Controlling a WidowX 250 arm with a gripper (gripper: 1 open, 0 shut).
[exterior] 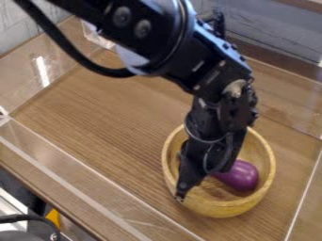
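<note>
A yellow bowl (227, 207) sits at the lower right of the wooden surface. My black gripper (189, 183) reaches down into it at its left side, its fingertips low by the bowl's left inner wall. A purple eggplant-like object (240, 177) lies in the bowl to the right of the fingers. The fingers look close together, with nothing clearly visible between them; part of the bowl's interior is hidden behind the gripper.
The wooden surface (88, 132) is clear to the left of the bowl. Raised pale rims bound it at the back and left. A black cable crosses the lower left corner.
</note>
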